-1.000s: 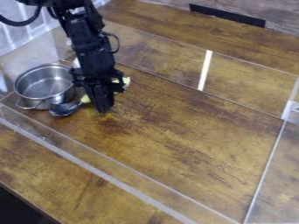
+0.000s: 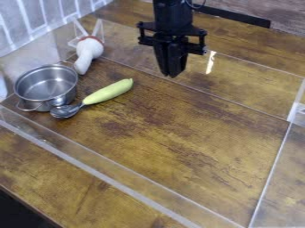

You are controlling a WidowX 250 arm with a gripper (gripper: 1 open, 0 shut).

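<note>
The black gripper [image 2: 173,62] hangs at the upper middle of the camera view, above the wooden surface and behind the other objects. Whether its fingers are open or shut is hard to make out. A thick yellow-green spoon handle [image 2: 110,93] lies on the wood at the left. The spoon's silver head [image 2: 66,110] lies just below the handle's left end. A steel pot [image 2: 45,85] stands at the far left, beside the spoon. A white object, like a mushroom [image 2: 87,50], lies at the upper left behind the pot.
Clear plastic walls and edges run along the left and right of the wooden surface [image 2: 179,151]. The middle and front of the surface are bare.
The gripper has moved up and to the right, away from over the spoon handle, uncovering the spoon handle and the white object.
</note>
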